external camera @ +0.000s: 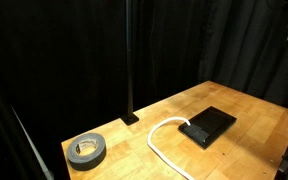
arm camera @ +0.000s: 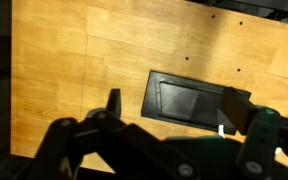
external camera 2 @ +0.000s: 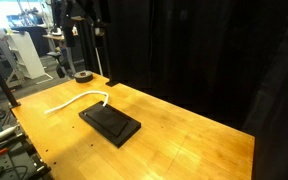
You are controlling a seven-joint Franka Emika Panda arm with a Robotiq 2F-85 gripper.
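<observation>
A flat black rectangular board (external camera 2: 110, 123) lies on the wooden table, with a slimmer dark panel on its top. From its edge a white cable (external camera 2: 76, 99) curves away over the wood; in exterior view 1 the cable (external camera: 152, 138) bends in a hook beside the board (external camera: 212, 125). High above the table, my gripper points down, its two dark fingers wide apart with nothing between them. Seen from the wrist, the board (arm camera: 189, 100) is well below, partly covered by the right finger.
A roll of grey tape (external camera: 86, 151) lies near the table's edge, apart from the cable. Black curtains (external camera 2: 199, 55) stand behind the table (external camera 2: 199, 130). Much of the wood on the far side of the board from the cable is bare.
</observation>
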